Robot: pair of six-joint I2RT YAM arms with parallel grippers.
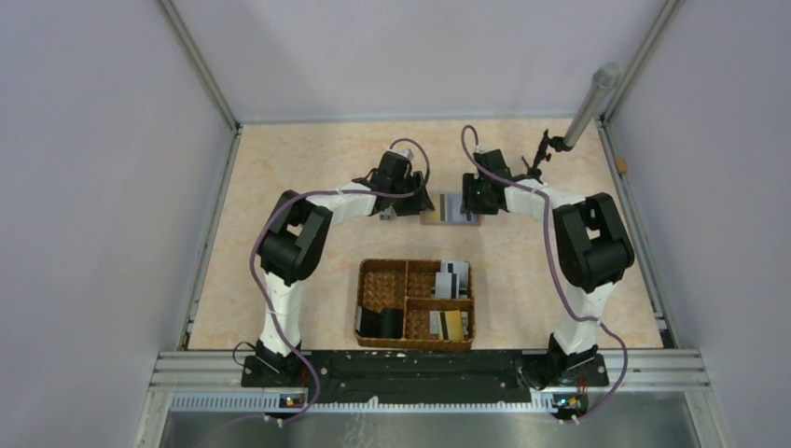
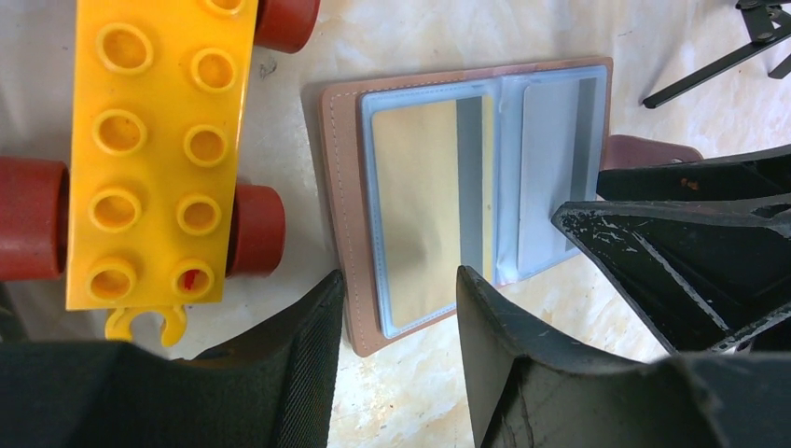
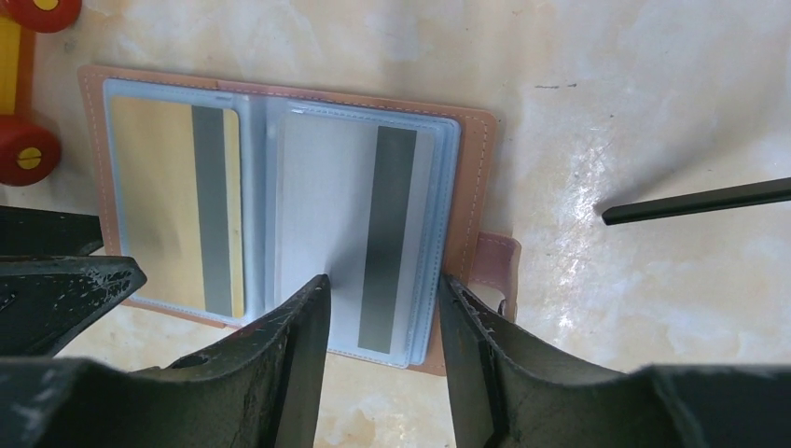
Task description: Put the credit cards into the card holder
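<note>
The brown card holder lies unfolded on the table between my two grippers. A gold card with a dark stripe sits in its left clear pocket, and a silver card with a dark stripe in its right pocket. My left gripper is part open above the holder's left edge, nothing held between its fingers. Over the silver card and the holder's right edge, my right gripper also stands part open and holds nothing. A fingertip of each appears to touch or nearly touch its edge; exact contact is unclear.
A yellow toy-brick car with red wheels stands left of the holder. A wicker basket with several cards and dark items is at the front. A black stand rises at back right.
</note>
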